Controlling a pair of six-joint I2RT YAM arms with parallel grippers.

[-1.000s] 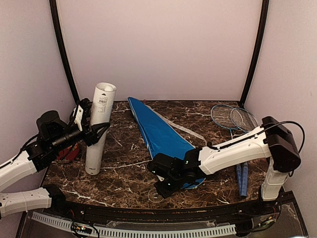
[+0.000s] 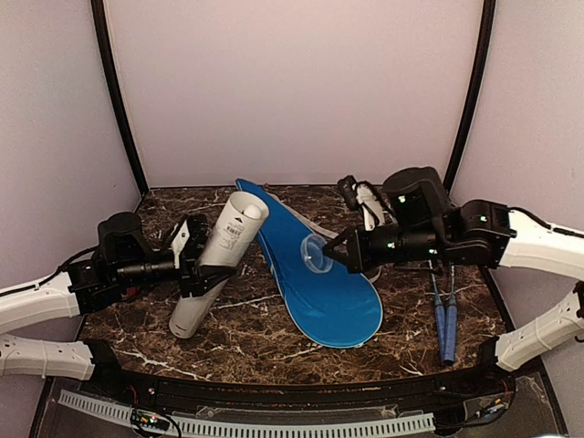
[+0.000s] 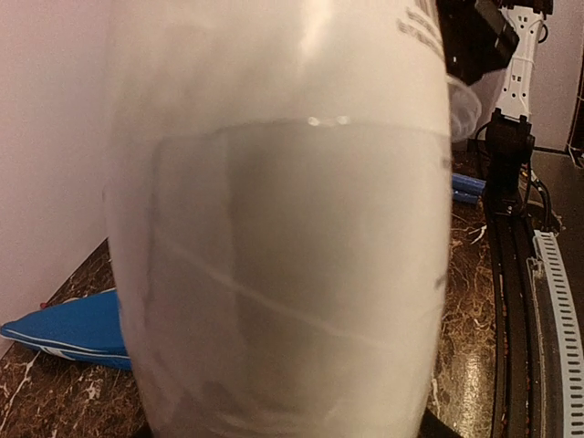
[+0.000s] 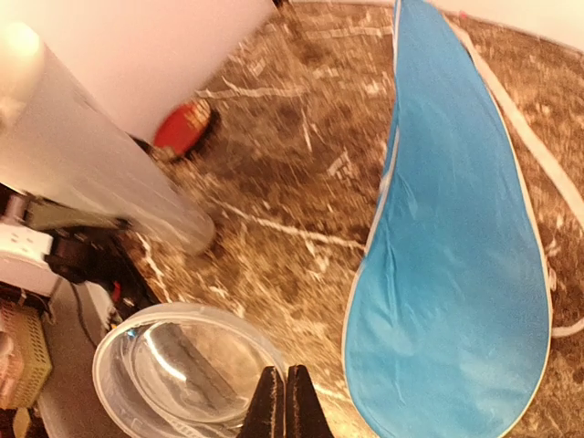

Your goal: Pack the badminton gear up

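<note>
The white shuttlecock tube (image 2: 224, 242) is tilted in my left gripper (image 2: 205, 274), which is shut on it; it fills most of the left wrist view (image 3: 283, 237). My right gripper (image 2: 339, 251) is shut on the rim of a clear round plastic lid (image 4: 137, 365), held raised over the blue racket bag (image 2: 319, 292). The bag lies flat in the middle with its pale strap, also seen in the right wrist view (image 4: 447, 255). Two rackets lie at the right, blue handles (image 2: 447, 328) toward the front, heads hidden behind my right arm.
A red object (image 4: 182, 128) lies at the left of the counter, mostly hidden in the top view. Bare marble (image 2: 255, 338) shows between tube and bag. Walls close in the back and both sides; a metal rail runs along the front edge.
My right gripper has lifted the clear lid up from the front of the counter to above the bag. The tube has moved rightward and tilted, its top toward the right.
</note>
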